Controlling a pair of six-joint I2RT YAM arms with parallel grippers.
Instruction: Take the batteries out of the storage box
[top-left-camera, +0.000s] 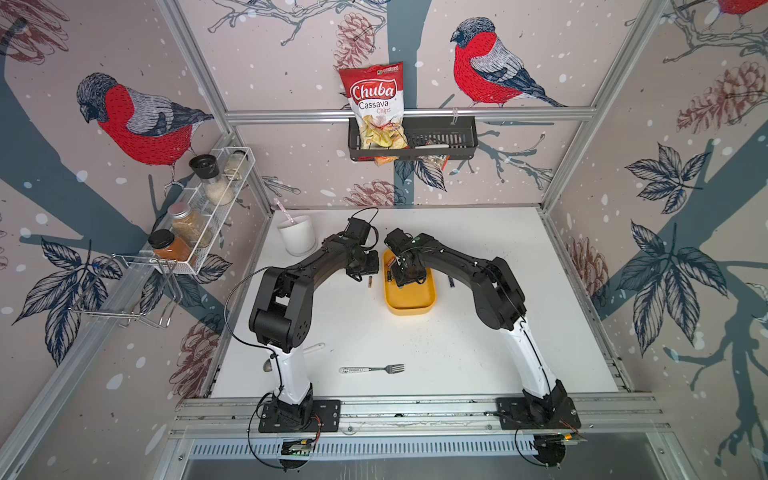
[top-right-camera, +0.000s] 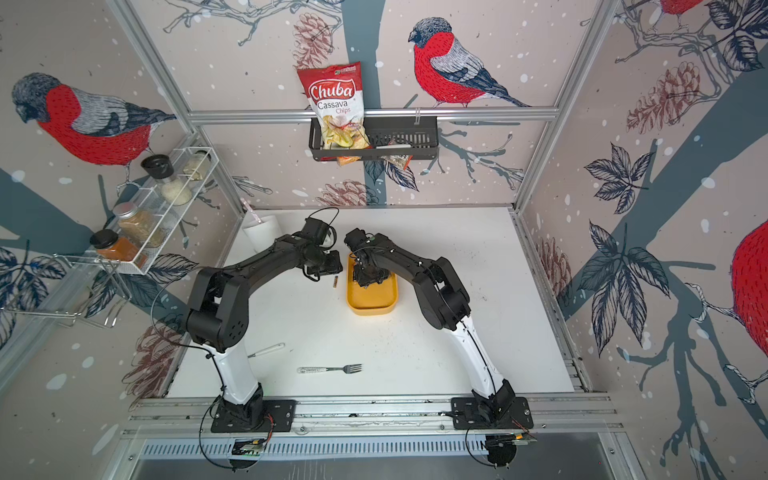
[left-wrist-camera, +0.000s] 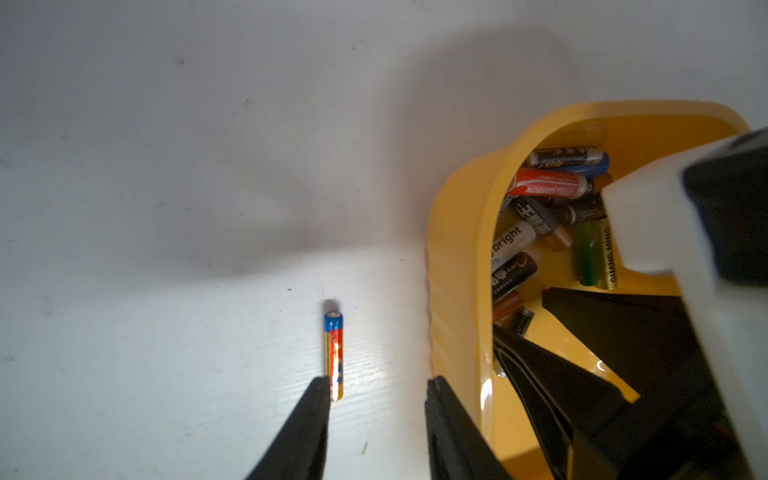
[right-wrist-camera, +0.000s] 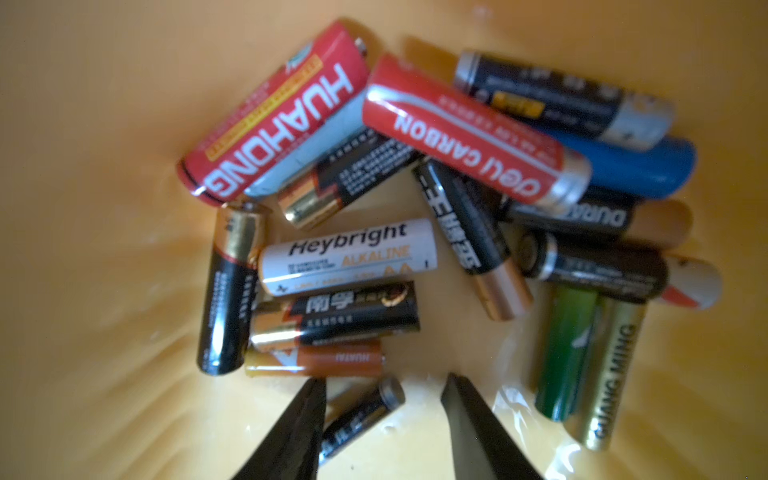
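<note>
A yellow storage box (top-left-camera: 410, 310) stands mid-table with a jumble of batteries inside, among them a red Huahong battery (right-wrist-camera: 272, 112), a white Heybright battery (right-wrist-camera: 348, 257) and a green one (right-wrist-camera: 566, 352). Low inside the box, my right gripper is open; a small dark battery (right-wrist-camera: 364, 420) lies by its left finger, partly covered by it. To the left of the box, my left gripper hangs open over the table, nothing between its fingers. A thin blue-and-red battery (left-wrist-camera: 333, 356) lies on the table below it. Another dark battery (top-left-camera: 451, 281) rests right of the box.
A white cup (top-left-camera: 297, 236) stands at the back left. Near the front edge lie a fork (top-left-camera: 372, 369) and a spoon, partly behind the left arm. The right side of the table is otherwise clear.
</note>
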